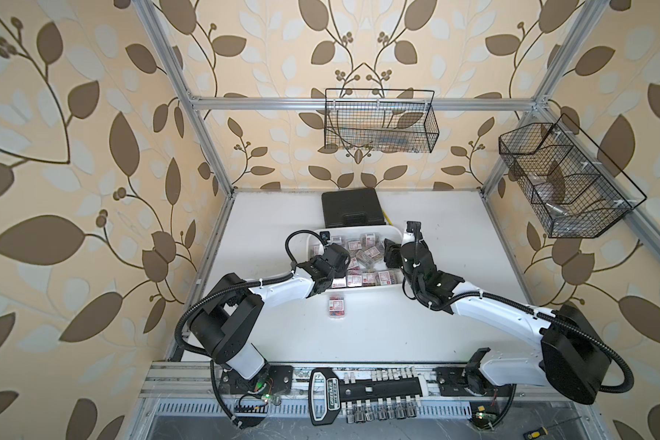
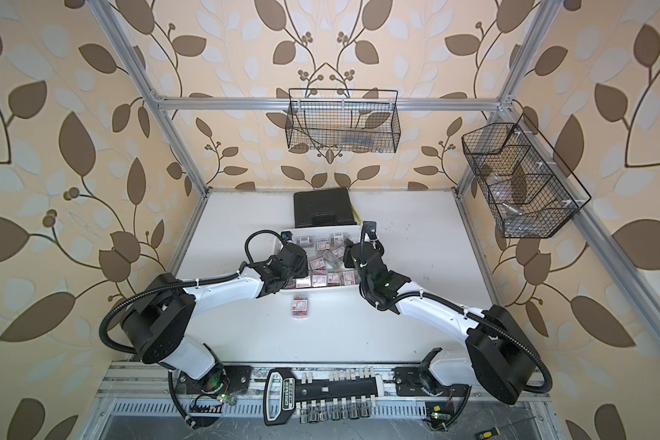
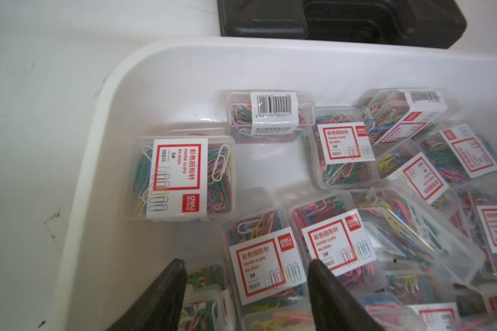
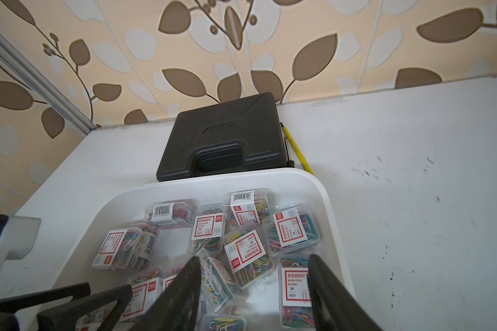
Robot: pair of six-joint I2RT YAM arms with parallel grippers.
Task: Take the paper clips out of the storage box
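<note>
A white plastic box (image 3: 102, 110) holds several clear cases of coloured paper clips, among them one at its left (image 3: 179, 176). My left gripper is over the left part of the box, fingers apart with nothing held, above clip cases. My right gripper is over the box's right part, also open and empty, with cases beneath it. One clip case (image 1: 336, 306) lies on the table in front of the box.
A black carry case (image 4: 218, 132) and a yellow rod (image 4: 296, 147) lie behind the box. Wire baskets (image 1: 381, 124) hang on the frame. The table is clear at both sides.
</note>
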